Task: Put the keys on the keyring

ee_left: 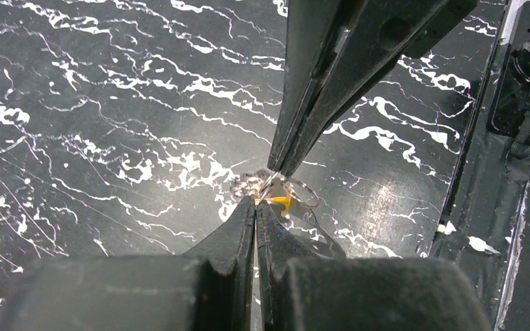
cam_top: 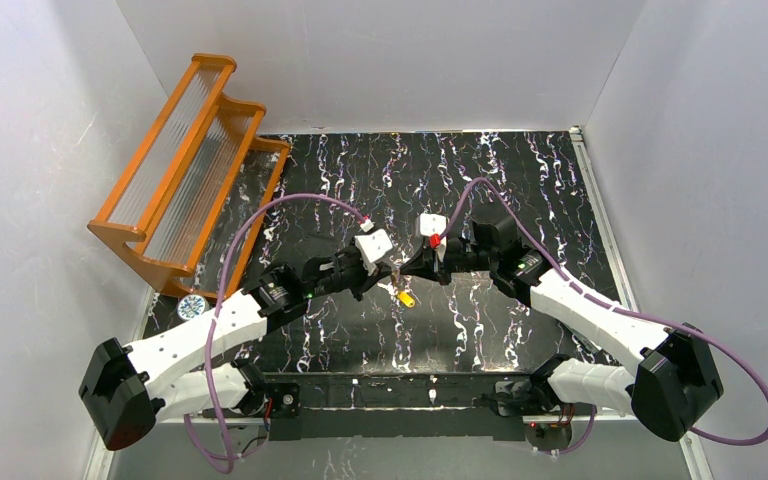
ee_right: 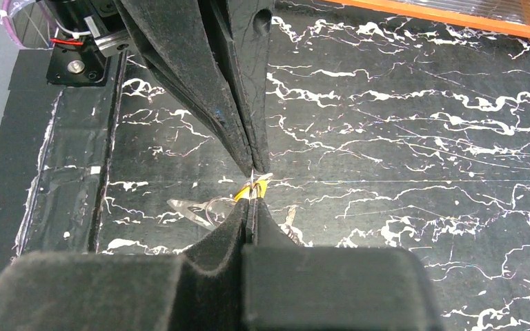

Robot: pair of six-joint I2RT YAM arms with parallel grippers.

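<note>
At mid-table my two grippers meet nearly tip to tip. The left gripper is shut; thin metal reaches its tips, but I cannot tell whether it is pinched there. My right gripper is shut on part of the keyring, mostly hidden by the fingers. A thin wire ring [ee_left: 303, 194] shows beside the right fingertips in the left wrist view. Close by are a yellow tag [cam_top: 406, 299] and a bunch of small silver metal [ee_left: 247, 185]. A flat silver piece with an opening in it hangs near a ring. Whether it is threaded on cannot be told.
An orange wooden rack [cam_top: 165, 200] with ribbed panels stands at the left. A small round patterned item [cam_top: 191, 306] lies near its foot. The black marbled table [cam_top: 440, 340] is clear around the grippers.
</note>
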